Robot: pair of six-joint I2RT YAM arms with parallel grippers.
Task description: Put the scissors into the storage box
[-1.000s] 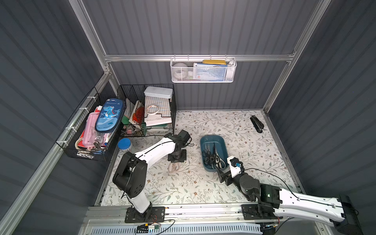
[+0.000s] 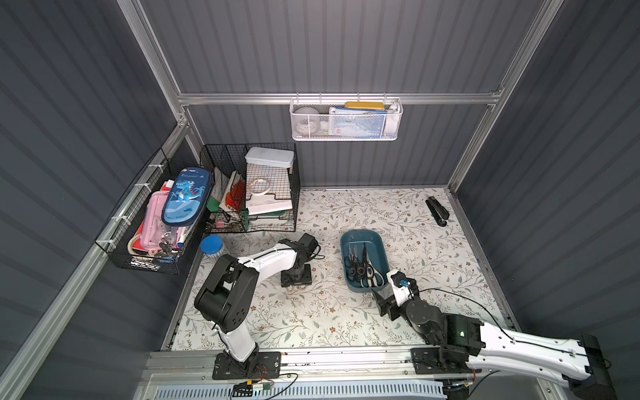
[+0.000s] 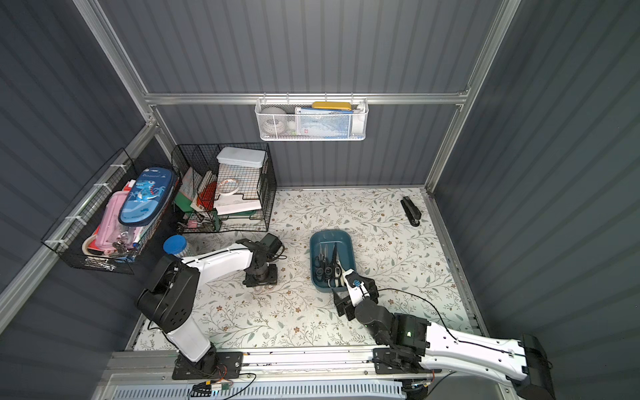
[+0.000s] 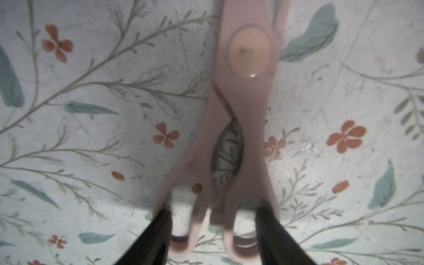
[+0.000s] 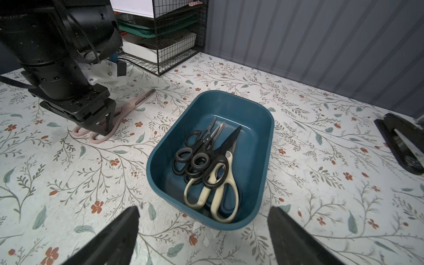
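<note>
Pink scissors point(image 4: 238, 88) lie on the patterned table. My left gripper is low over their handles, its blurred fingertips at the two finger loops, part open; whether it touches them I cannot tell. The right wrist view shows the left gripper above the same scissors point(image 5: 128, 108). The blue storage box point(image 5: 159, 163) stands to the right of these, holding several black and cream scissors point(image 5: 229, 194). My right gripper is open beside the box's near end, nothing between its fingers.
Black wire baskets point(image 2: 250, 226) full of stationery fill the back left. A blue-lidded jar point(image 2: 213, 245) stands by the left arm. A stapler point(image 2: 436, 210) lies at the back right. A white basket point(image 2: 343, 133) hangs on the back wall. Table around the box is clear.
My left gripper has come toward the front and slightly left, onto the pink scissors' handle end, now mostly covering them in the top left view. The right arm has shifted very slightly.
</note>
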